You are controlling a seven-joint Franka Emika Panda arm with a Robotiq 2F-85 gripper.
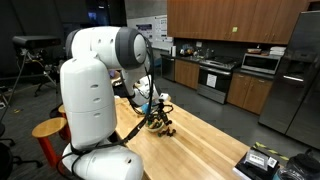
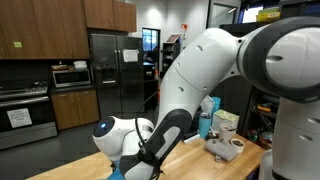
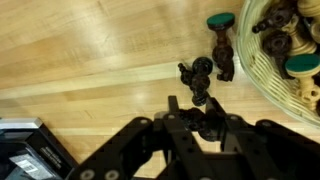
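Dark brown turned wooden pieces, like chess pieces, lie on the wooden table. In the wrist view one piece (image 3: pixel 197 78) lies just beyond my fingers, and another with a green base (image 3: pixel 221 45) lies beside the basket. My gripper is shut on a dark brown piece (image 3: pixel 206 123), mostly hidden between the black fingers. The woven basket (image 3: pixel 247 62) at the right holds several brown and pale pieces with green bases. From exterior view 1 the gripper (image 1: pixel 150 111) appears close to the basket; exterior view 2 does not show its fingertips clearly.
A black boxed device (image 3: pixel 34 148) sits at the wrist view's lower left, apart from the pieces. Dark equipment (image 1: pixel 258 162) stands on the table's near right in exterior view 1. Much of the table (image 1: pixel 205 148) is bare.
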